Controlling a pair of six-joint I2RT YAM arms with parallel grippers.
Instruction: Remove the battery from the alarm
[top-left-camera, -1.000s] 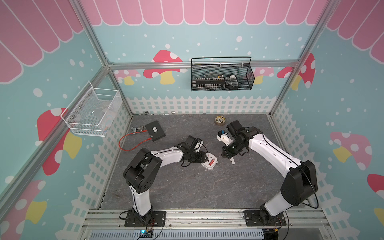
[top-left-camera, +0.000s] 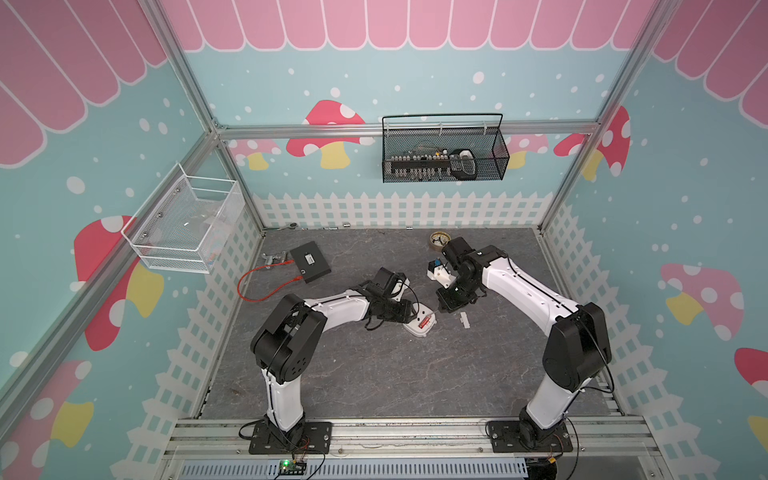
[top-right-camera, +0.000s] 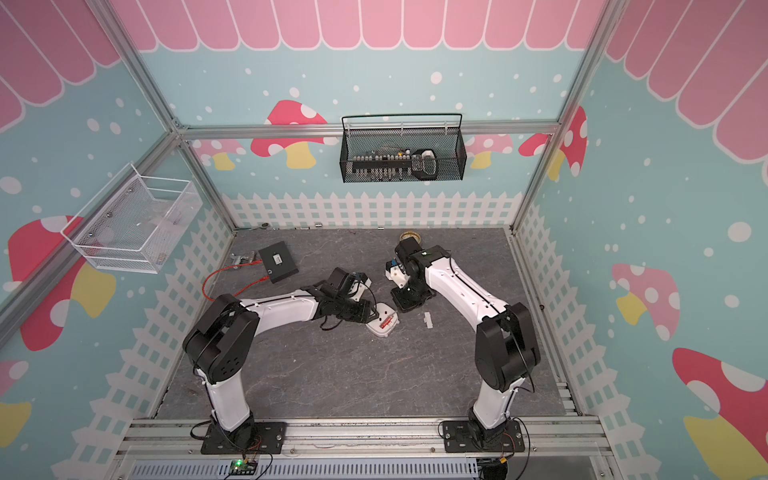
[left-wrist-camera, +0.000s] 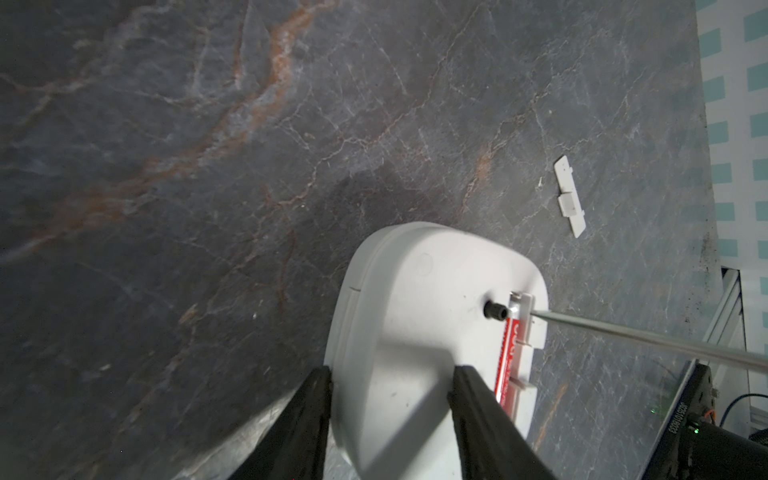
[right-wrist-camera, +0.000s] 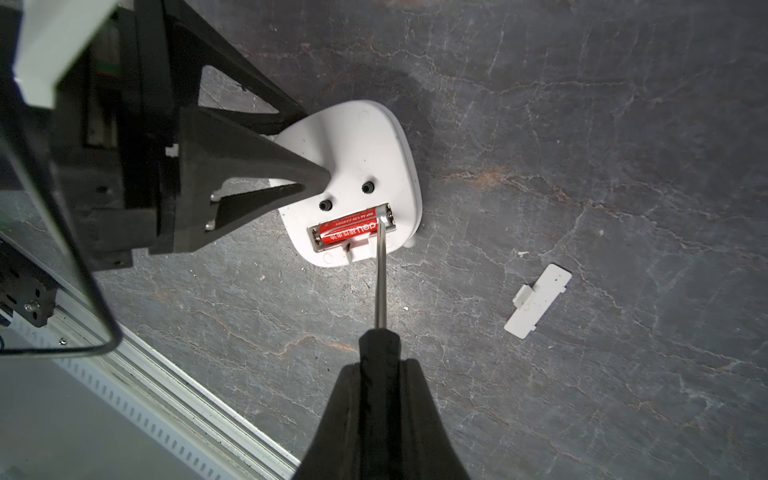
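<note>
The white alarm (right-wrist-camera: 360, 144) lies back-up on the table, a red battery (right-wrist-camera: 344, 227) in its open compartment. My left gripper has its fingers either side of the alarm's rounded end, part open; whether they grip it is unclear. My right gripper is shut on a black-handled screwdriver, whose metal shaft (right-wrist-camera: 381, 288) reaches to the battery's end at the compartment. The white battery cover (right-wrist-camera: 537, 300) lies apart on the table beside the alarm.
A dark box (top-left-camera: 309, 262) with red cable is at the back left, a round container (top-right-camera: 409, 236) at the back middle. Wire baskets (top-left-camera: 444, 160) hang on the walls. The front of the table is clear.
The right arm has moved left and slightly up in the top left view, toward the alarm. The left gripper has shifted slightly; the battery still sits in its compartment.
</note>
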